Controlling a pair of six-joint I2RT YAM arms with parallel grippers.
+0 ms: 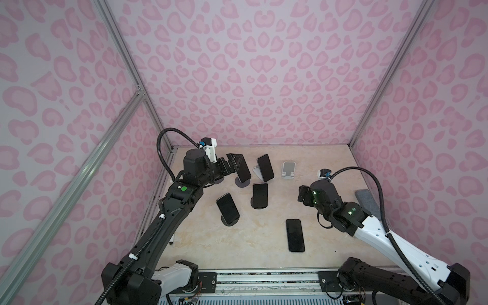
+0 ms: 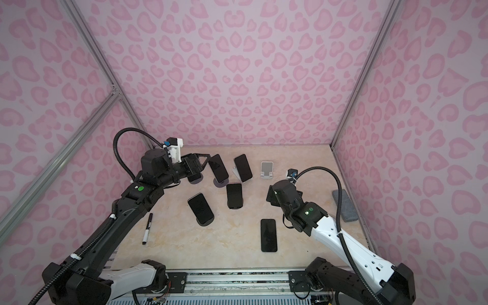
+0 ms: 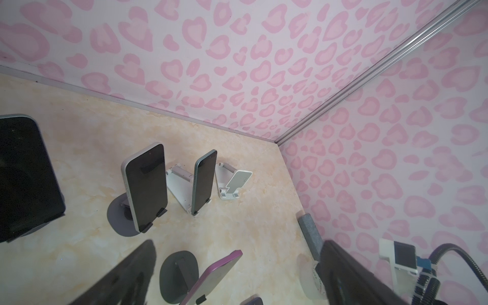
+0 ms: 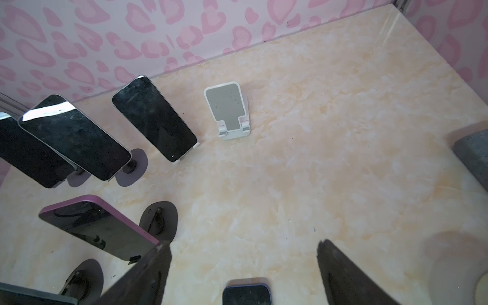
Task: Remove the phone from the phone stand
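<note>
A dark phone (image 1: 294,235) lies flat on the front of the table, apart from any stand. At the back, a small white stand (image 4: 227,109) is bare. Other phones lean on stands: one on a white stand (image 4: 153,118), one with a pink edge (image 4: 99,223) on a round black base, plus several more to the left. Over the back left hangs my left gripper (image 2: 207,159), its fingers wide apart, beside a propped phone (image 2: 218,167). My right gripper (image 1: 303,195) hovers above the table, between the bare stand and the flat phone; its fingers (image 4: 152,272) are apart with nothing between.
A grey block (image 2: 345,204) lies along the right edge. At the front left a marker pen (image 2: 147,228) rests on the table. Clear tabletop (image 4: 325,152) stretches right of the bare stand. The propped phones crowd the left half.
</note>
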